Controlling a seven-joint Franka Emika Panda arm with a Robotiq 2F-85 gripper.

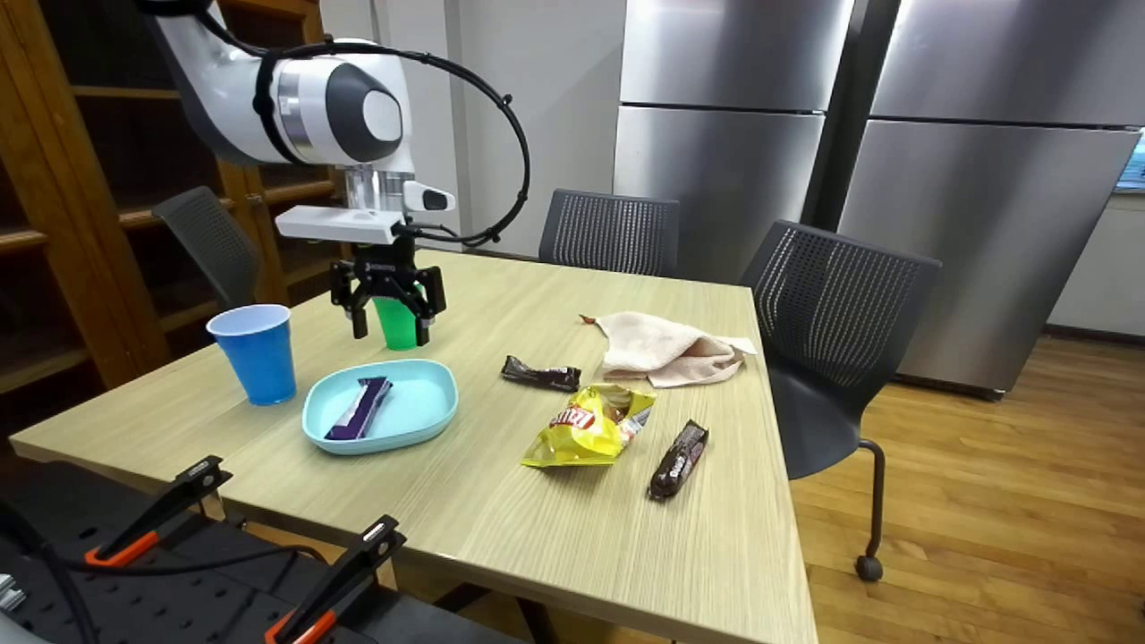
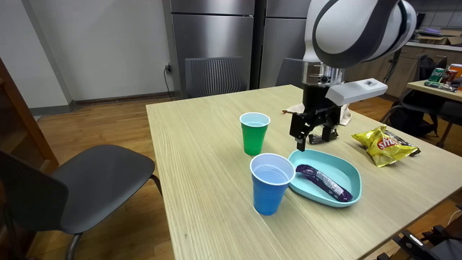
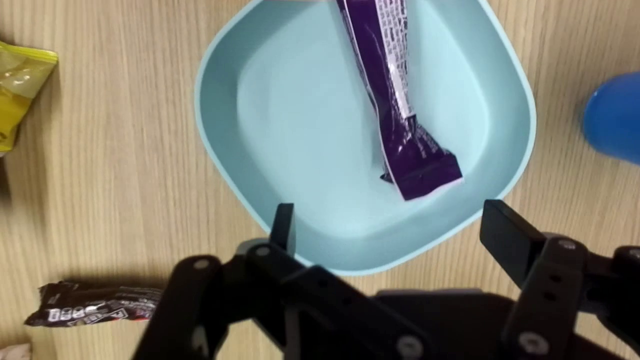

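A purple-wrapped bar [image 1: 360, 409] lies flat inside the light-blue tray [image 1: 421, 427]. The wrist view shows the bar [image 3: 388, 84] running from the top edge down toward the tray's near corner, clear of the fingers. My gripper [image 1: 388, 326] is raised above and behind the tray, its fingers spread wide and empty. In the wrist view the two fingertips [image 3: 507, 237] straddle the tray's near rim from above. From the second exterior side, the gripper [image 2: 315, 141] hangs over the tray's far edge, with the bar [image 2: 323, 182] in the tray in front of it.
A blue cup [image 2: 269, 186] stands beside the tray, a green cup [image 2: 254, 138] farther back. Two dark-wrapped bars [image 1: 539, 374], a yellow chip bag [image 1: 588, 427] and a pale cloth [image 1: 667, 349] lie to the tray's right in the first exterior view.
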